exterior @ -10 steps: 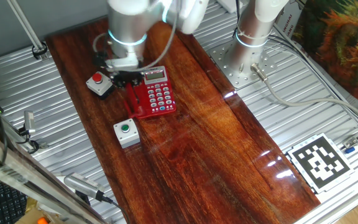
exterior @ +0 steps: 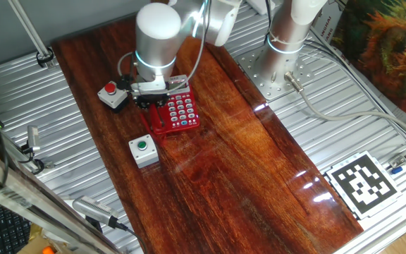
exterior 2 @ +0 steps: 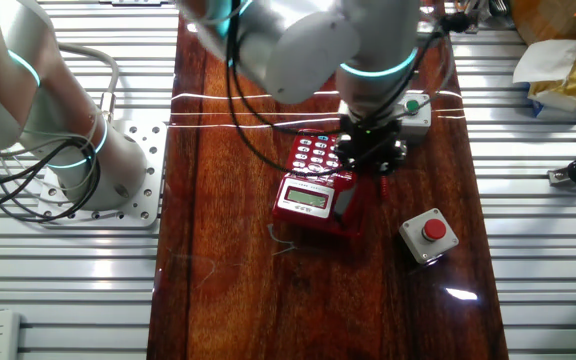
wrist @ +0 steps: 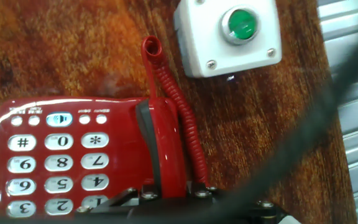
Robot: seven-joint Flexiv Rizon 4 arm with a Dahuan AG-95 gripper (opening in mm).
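Observation:
A red desk telephone (exterior: 182, 113) with white keys lies on the wooden board, and its small display (exterior 2: 306, 197) shows in exterior view 2. Its red handset (wrist: 168, 146) rests along one side of the phone body, with a coiled red cord (wrist: 182, 102) beside it. My gripper is at the bottom edge of the wrist view, directly over the handset, whose far part is hidden behind it. In exterior view 1 the gripper (exterior: 154, 102) is low over the handset side of the phone. Whether the fingers are apart or closed on the handset does not show.
A white box with a green button (exterior: 143, 149) sits near the cord end of the phone. Another box, with a red button (exterior 2: 434, 230), stands on the handset's side. The wooden board (exterior: 224, 176) is clear towards the front. A dark cable crosses the wrist view.
In exterior view 1 my gripper has come down and slightly right, from above the phone's handset side to right at the handset. The phone and both button boxes have stayed in place.

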